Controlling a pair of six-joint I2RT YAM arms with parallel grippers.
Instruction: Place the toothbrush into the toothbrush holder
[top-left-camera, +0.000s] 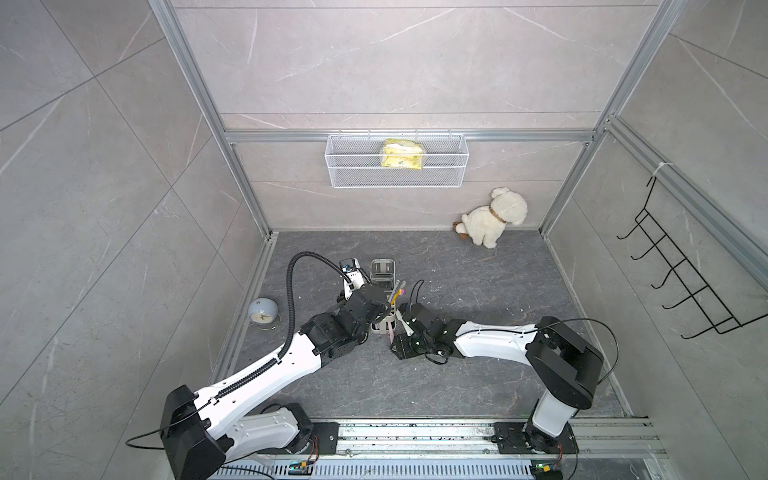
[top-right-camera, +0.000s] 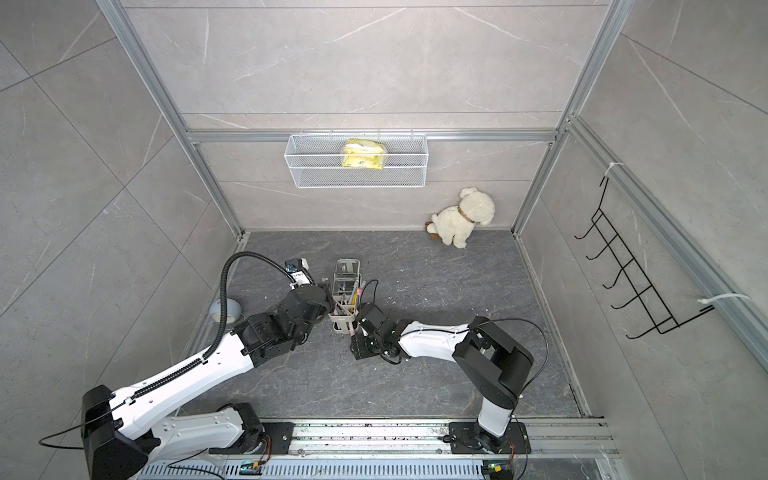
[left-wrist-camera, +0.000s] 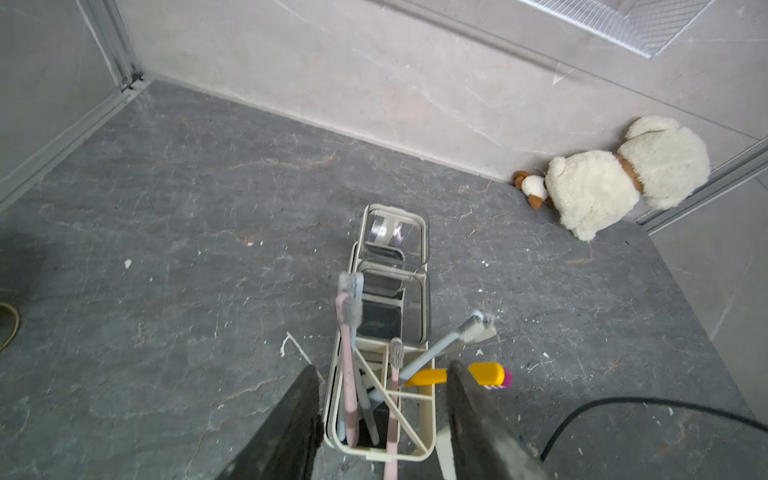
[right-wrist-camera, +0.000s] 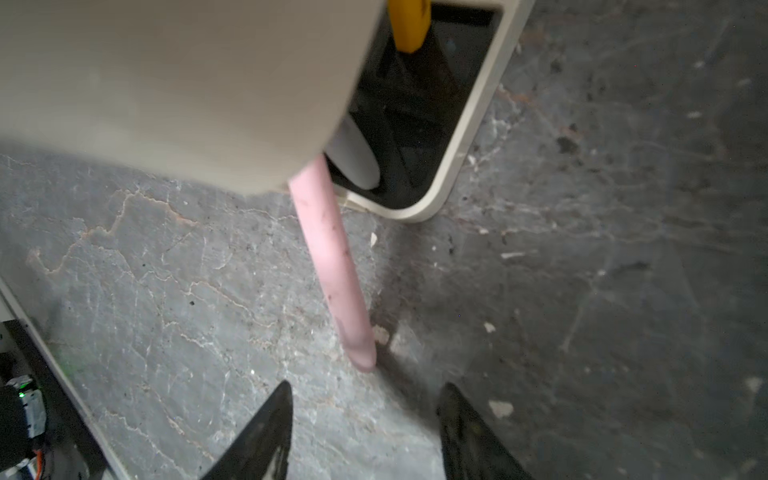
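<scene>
A cream toothbrush holder (left-wrist-camera: 424, 301) stands mid-floor with several toothbrushes, pink, blue-grey and one with a yellow handle (left-wrist-camera: 488, 373), leaning in its near compartments. One pink toothbrush (right-wrist-camera: 332, 264) has its handle sticking out beyond the near rim, over the floor. My left gripper is above the holder, fingers apart, the brushes seen beyond them. My right gripper is open at the holder's near right, just short of that pink handle, nothing between its fingers. A pale blurred surface hides much of the holder in the right wrist view.
A white plush dog (top-left-camera: 488, 220) sits at the back right. A wire basket (top-left-camera: 396, 176) with a yellow packet hangs on the back wall, a black hook rack (top-left-camera: 680, 272) on the right wall. A round grey object (top-left-camera: 263, 310) lies left of my left arm. The floor at right is clear.
</scene>
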